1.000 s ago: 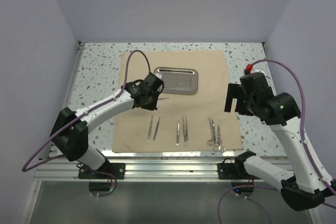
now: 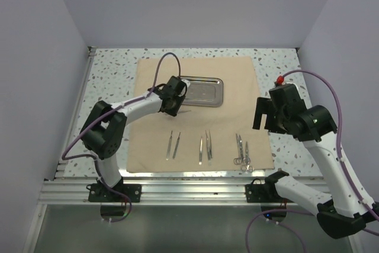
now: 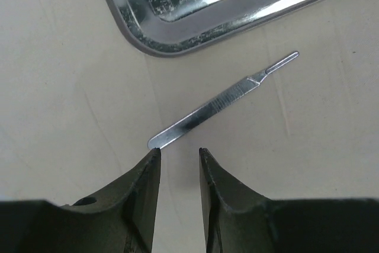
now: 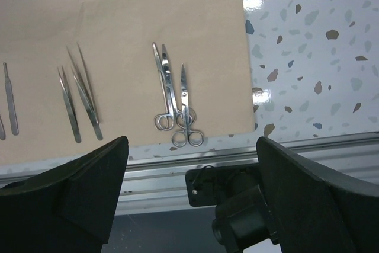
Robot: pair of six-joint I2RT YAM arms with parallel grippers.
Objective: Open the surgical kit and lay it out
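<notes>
In the left wrist view a scalpel handle [image 3: 216, 103] lies slanted on the beige cloth [image 2: 237, 125], just below the corner of the metal tray [image 2: 206, 92]. My left gripper stands open above the cloth, its fingertips near the handle's rounded end and nothing between them. The tray looks empty. Two more scalpel handles [image 2: 176, 145] lie side by side below. To their right are slim tweezers [image 2: 201, 151] and another group of tweezers [image 2: 208, 146]. Several scissor-like tools [image 4: 170, 87] lie close together at the cloth's right. My right gripper is open and empty, off to the right.
Speckled white tabletop [image 2: 106, 81] borders the cloth. A metal rail [image 2: 177, 185] runs along the front edge. Bare cloth stretches right of the tray and between the tweezers and the scissors.
My left gripper has moved away from the two lower handles, up toward the slanted one by the tray. The right arm has shifted only slightly.
</notes>
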